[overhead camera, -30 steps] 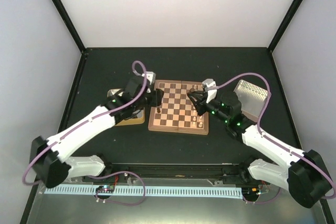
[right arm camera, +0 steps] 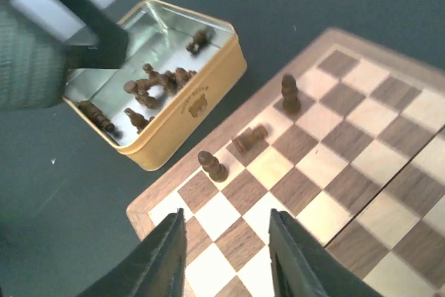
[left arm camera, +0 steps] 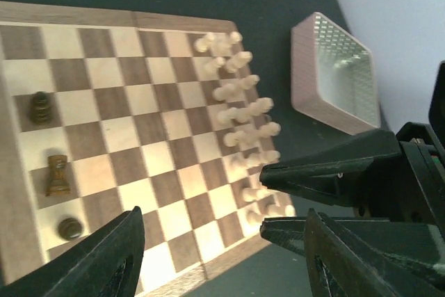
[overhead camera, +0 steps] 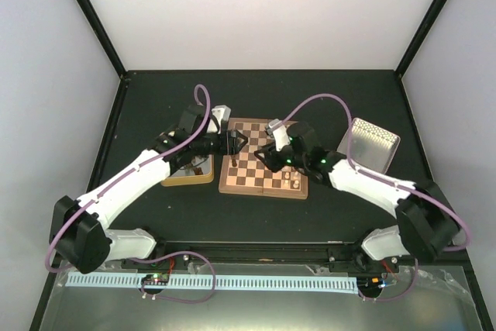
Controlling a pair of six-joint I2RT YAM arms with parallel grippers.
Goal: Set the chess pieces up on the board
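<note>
The chessboard (overhead camera: 263,191) has white pieces (left arm camera: 236,92) in rows along its right side. On its left side a dark pawn (right arm camera: 213,166) and a taller dark piece (right arm camera: 290,95) stand, with a brown piece (right arm camera: 249,138) between them that looks lying in the right wrist view. My left gripper hangs over the left of the board, fingers apart, nothing seen between them. My right gripper is over the board's middle-right, fingers apart and empty; its black body shows at the right of the left wrist view.
A tin box (right arm camera: 188,116) of dark pieces lies left of the board, partly under my left arm in the top view. An empty white container (overhead camera: 368,145) sits at the right. The table behind the board is clear.
The two grippers are closer together over the board than about a second ago, the right one now further leftward. The right arm has swung and shifted since one second ago.
</note>
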